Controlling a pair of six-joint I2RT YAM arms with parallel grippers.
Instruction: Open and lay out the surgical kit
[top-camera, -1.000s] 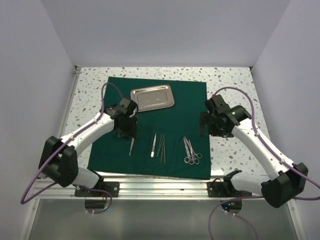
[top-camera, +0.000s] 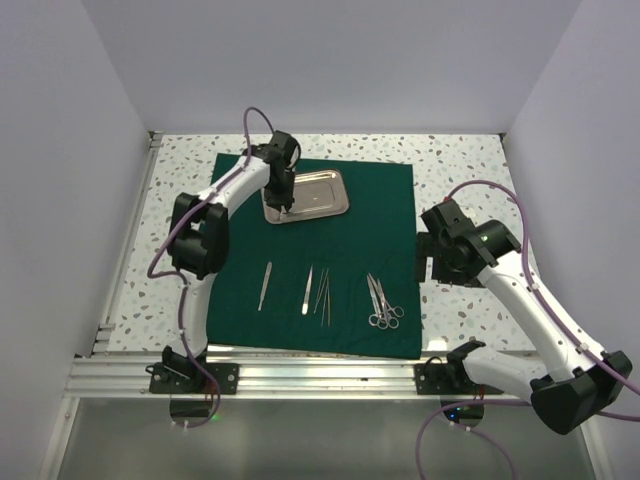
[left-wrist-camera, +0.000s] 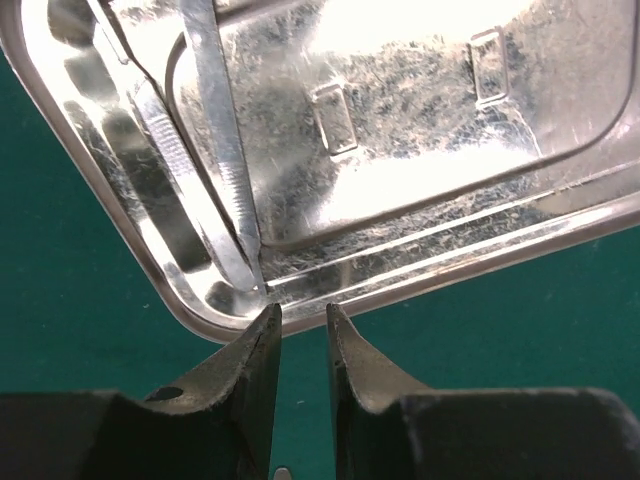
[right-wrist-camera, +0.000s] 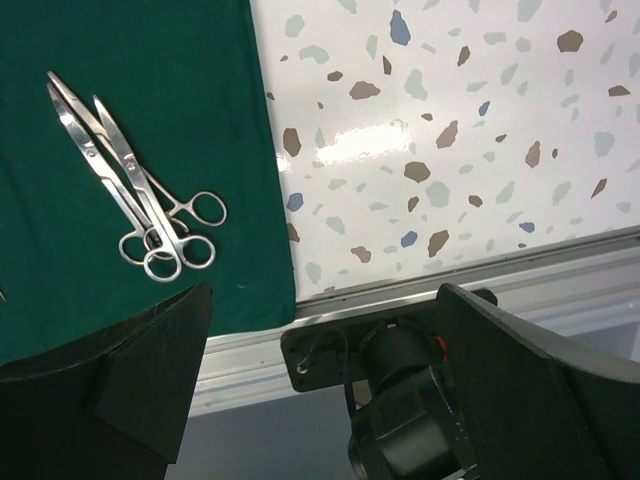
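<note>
The metal tray (top-camera: 325, 208) lies at the back of the green cloth (top-camera: 385, 240). In the left wrist view, two slim metal instruments rest side by side along its left end, a flat-handled one (left-wrist-camera: 235, 165) and a ridged one (left-wrist-camera: 185, 165). My left gripper hovers at the tray's rim near their lower ends, its fingers part open with nothing between them. On the cloth lie a scalpel handle (top-camera: 265, 287), another scalpel (top-camera: 307, 292), tweezers (top-camera: 326, 297) and scissors (right-wrist-camera: 140, 190). Over the speckled table at right, my right gripper is open and empty.
Bare speckled table (top-camera: 455, 310) borders the cloth on the right. A metal rail (top-camera: 330, 375) runs along the front edge. The cloth between the tray and the laid-out instruments is clear.
My left gripper has moved from above the leftmost laid-out instrument back to the tray, with its arm swinging inward. The right arm has shifted slightly toward the front right.
</note>
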